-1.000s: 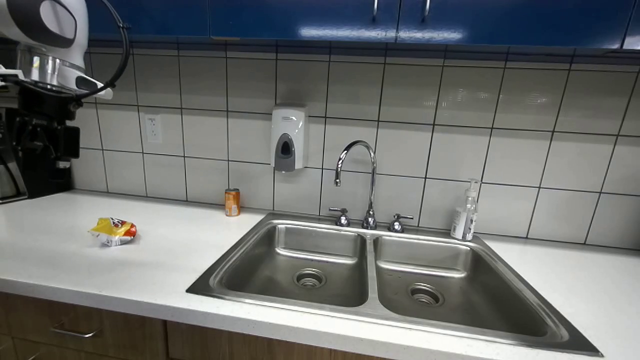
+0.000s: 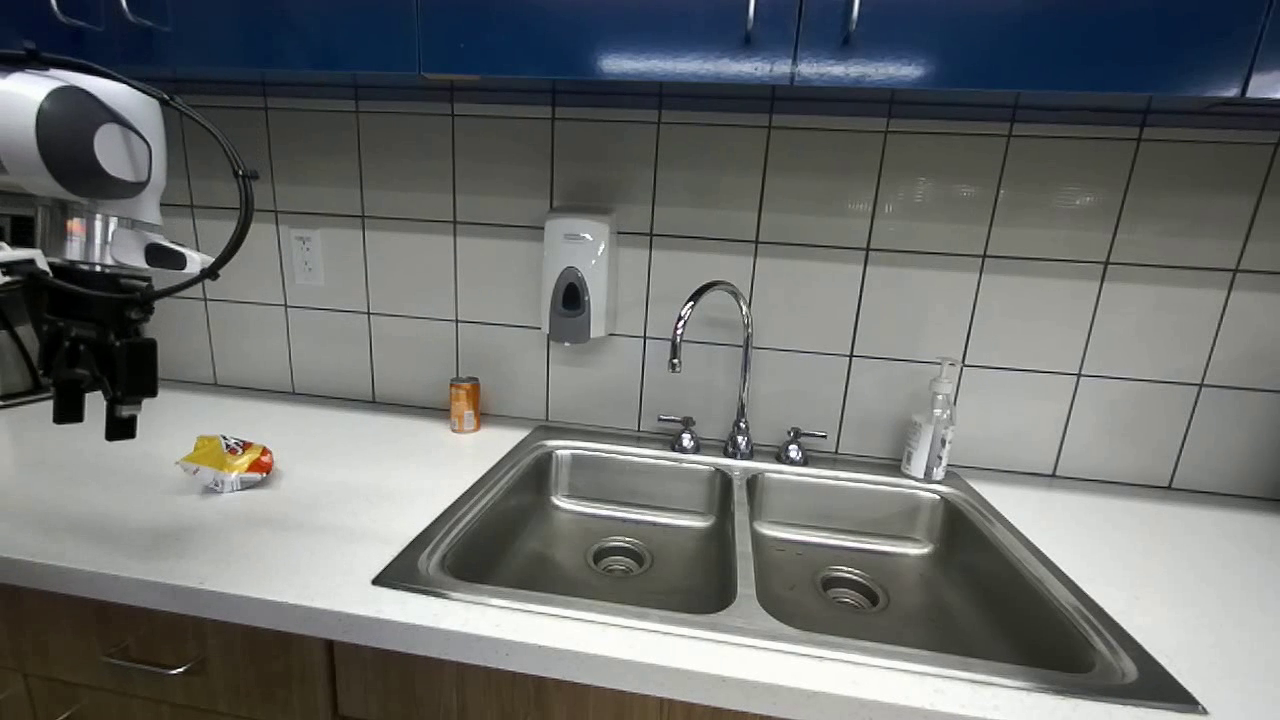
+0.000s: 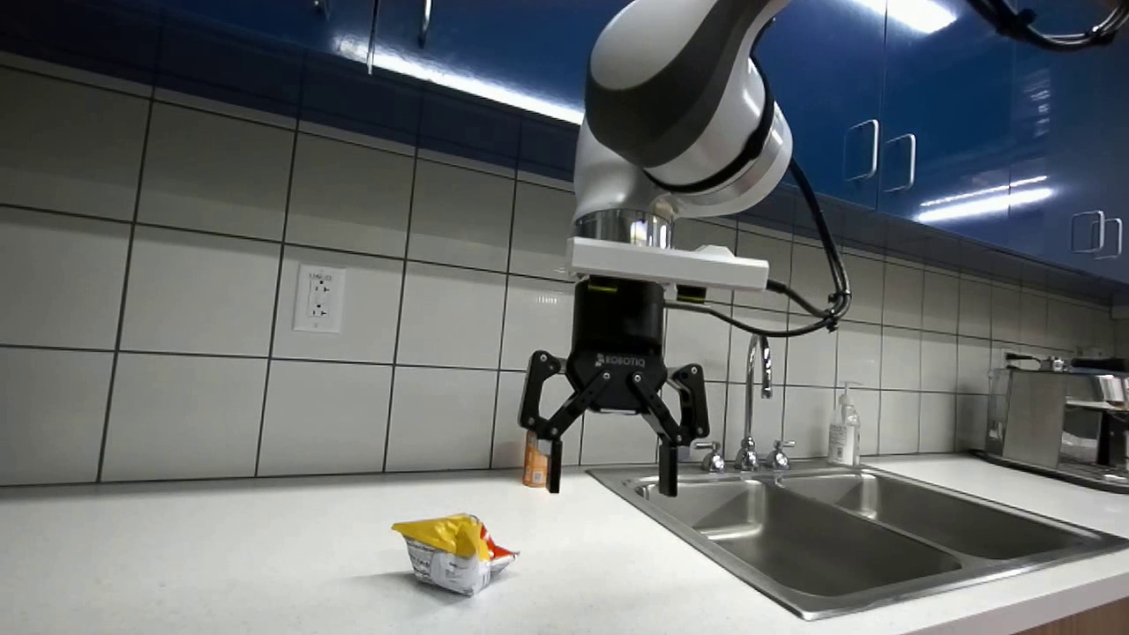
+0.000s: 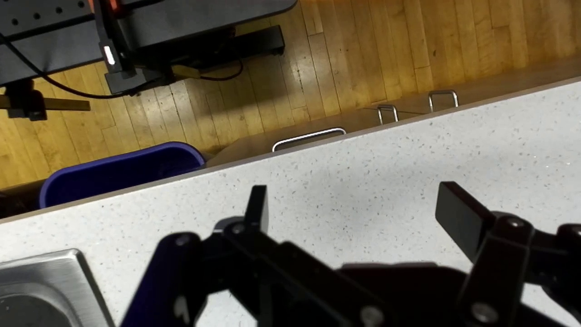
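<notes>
A crumpled yellow, red and white snack bag (image 2: pixel 228 463) lies on the white counter, left of the sink; the second exterior view shows the same bag (image 3: pixel 452 552) on bare countertop. My gripper (image 3: pixel 611 481) hangs above the counter, pointing down, its fingers spread wide and empty. In the first exterior view the gripper (image 2: pixel 96 414) is at the far left, higher than the bag and apart from it. An orange can (image 2: pixel 464 404) stands upright by the tiled wall. Between the fingertips in the wrist view only countertop (image 4: pixel 348 180) shows; neither bag nor can appears there.
The double steel sink (image 2: pixel 744 564) takes up the counter's middle, with a tall faucet (image 2: pixel 741 360) behind it and a soap bottle (image 2: pixel 930 432) at its back right. A blue bin (image 4: pixel 122 169) is on the floor beside the counter's front edge. Countertop around the bag is clear.
My arm and gripper have come down toward the counter at the left. The bag, can and sink items have stayed in place.
</notes>
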